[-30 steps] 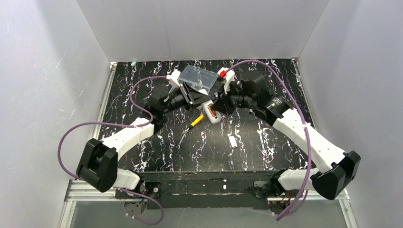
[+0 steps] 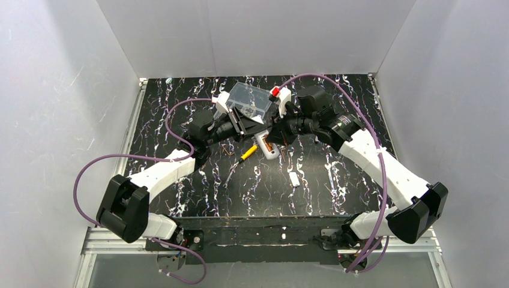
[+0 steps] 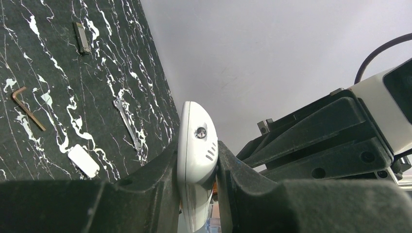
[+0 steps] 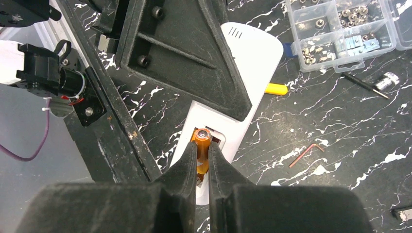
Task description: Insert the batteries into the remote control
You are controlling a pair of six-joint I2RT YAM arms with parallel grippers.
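The white remote is held above the table by my left gripper, shut on its body, seen edge-on in the left wrist view. In the right wrist view its battery compartment faces up, with orange batteries [image 4: 200,167] in it. My right gripper is at that compartment, its fingertips around an upright orange battery [image 4: 202,138]; whether they grip it firmly is hard to tell. The white battery cover [image 2: 294,179] lies on the table.
A parts box [image 4: 340,34] is at the back, a yellow screwdriver [image 2: 246,154] below the grippers. An Allen key [image 4: 301,155], a wrench [image 3: 125,121] and small tools lie around. Grey walls enclose the table.
The right arm has shifted slightly left at its elbow and wrist, staying at the remote. The left arm and remote look almost unchanged.
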